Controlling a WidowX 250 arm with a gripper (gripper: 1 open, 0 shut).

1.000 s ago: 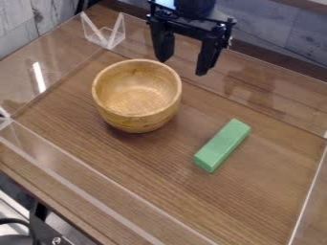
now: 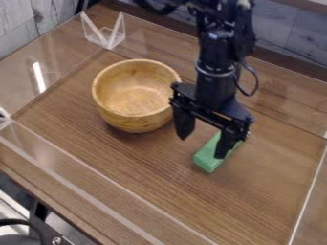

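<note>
My black gripper [image 2: 206, 132] hangs over the right-centre of the wooden table, open, its two fingers reaching down on either side above a green block [image 2: 209, 161]. The block lies at a slant and is partly hidden behind the right finger. Whether the fingers touch it I cannot tell. Left of the gripper stands a yellow bowl [image 2: 113, 102], empty as far as it shows.
A clear wire or plastic holder [image 2: 103, 29] sits at the back left. The front and right of the table [image 2: 153, 201] are clear. Black cables lie off the table at the lower left.
The gripper has come forward and down from the back of the table to just over the green block. The bowl and block look unmoved.
</note>
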